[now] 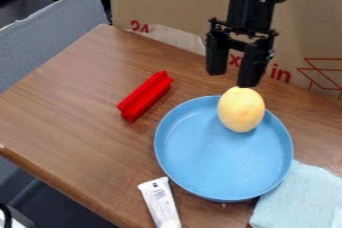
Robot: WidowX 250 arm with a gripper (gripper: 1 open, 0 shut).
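Observation:
My black gripper (235, 60) hangs open above the back of the wooden table, with nothing between its fingers. Below it and a little right, a pale yellow oval object (241, 109) rests on the back part of a round blue plate (214, 167). A red elongated object (144, 95) lies on the bare wood to the left of the plate.
A white tube (159, 203) lies at the front, left of the plate. A light blue cloth (299, 197) is at the front right. A cardboard sheet (167, 2) stands along the back. The left part of the table (67, 102) is clear.

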